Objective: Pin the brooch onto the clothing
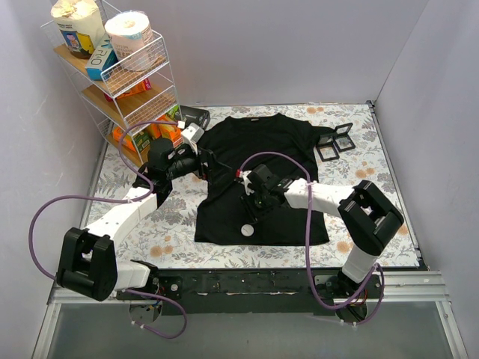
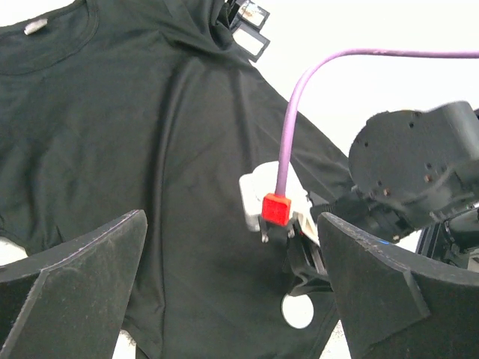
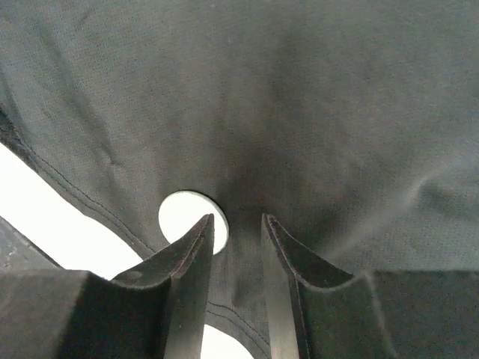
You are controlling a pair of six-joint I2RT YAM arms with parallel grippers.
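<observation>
A black shirt (image 1: 258,134) lies spread on the table. On its lower part rests a round white disc, the brooch (image 1: 247,230), which also shows in the right wrist view as a flat white brooch (image 3: 193,218) near the shirt's hem. Just above and beside it, my right gripper stands part open, with only cloth seen between its fingers. My left gripper (image 1: 217,166) is open over the shirt's left side. In the left wrist view nothing sits between the wide-apart fingers (image 2: 90,277), and the right gripper appears beyond.
An open black case (image 1: 335,142) lies by the shirt's right sleeve. A wire shelf (image 1: 131,97) with packages stands at the back left. Floral cloth (image 1: 370,239) shows around the shirt. Purple cables (image 1: 308,224) loop from both arms.
</observation>
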